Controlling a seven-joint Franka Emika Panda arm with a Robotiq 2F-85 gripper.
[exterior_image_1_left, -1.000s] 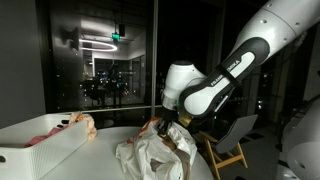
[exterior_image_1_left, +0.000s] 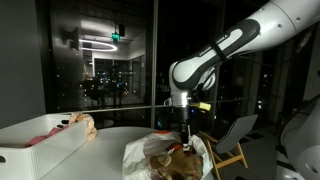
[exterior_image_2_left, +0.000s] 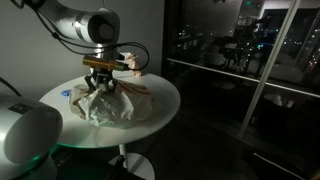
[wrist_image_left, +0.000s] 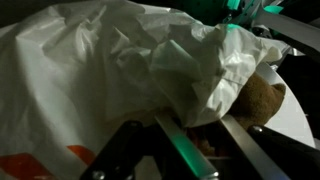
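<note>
A crumpled white plastic bag (exterior_image_1_left: 140, 155) with red print lies on the round white table (exterior_image_1_left: 100, 142). A brown plush-like thing (exterior_image_1_left: 178, 162) shows at the bag's opening, and its brown fur (wrist_image_left: 258, 100) also appears at the right of the wrist view. My gripper (exterior_image_1_left: 185, 143) points down at the bag. In the wrist view, a fold of white plastic rises from between the fingertips, and the gripper appears shut on it. From exterior view 2, the bag (exterior_image_2_left: 122, 105) spreads below and right of the gripper; the brown thing cannot be made out clearly there.
A white bin (exterior_image_1_left: 40, 150) with pinkish contents stands at the left of exterior view 1. Something small and blue (exterior_image_2_left: 65, 92) lies on the table's left side in exterior view 2. A chair (exterior_image_1_left: 230, 140) is beyond the table. Bare tabletop lies between bin and bag.
The bag was draped closed a second ago; its opening now shows the brown thing. My arm and gripper have shifted slightly right in exterior view 1.
</note>
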